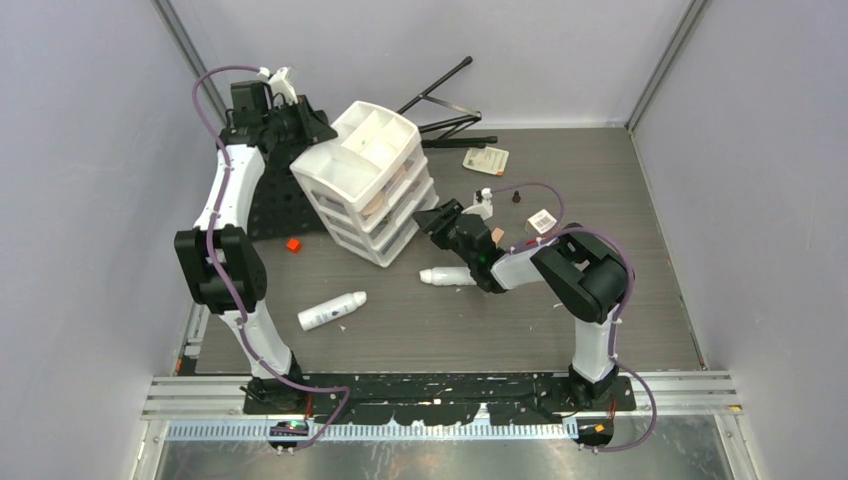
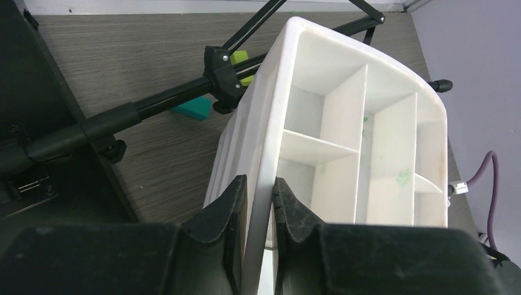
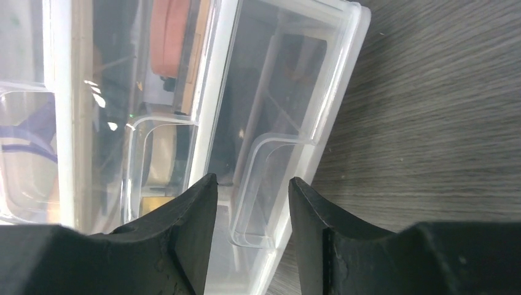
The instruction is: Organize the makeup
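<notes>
A white drawer organizer (image 1: 365, 175) with clear drawers and a sectioned top stands turned at an angle in the middle back. My left gripper is shut on the organizer's top rim (image 2: 279, 74) at its left side. My right gripper is at the lowest clear drawer (image 3: 282, 86) on the organizer's right side, its fingers either side of that drawer's front edge; whether they grip it is unclear. Items in several colours show through the drawers. Two white bottles (image 1: 330, 310) (image 1: 448, 275) lie on the table in front.
A black folded stand (image 1: 450, 135) lies at the back. A small red cube (image 1: 294, 245), a card (image 1: 485, 160), a small box (image 1: 541, 222) and a small dark object (image 1: 516, 197) lie around the organizer. The front of the table has free room.
</notes>
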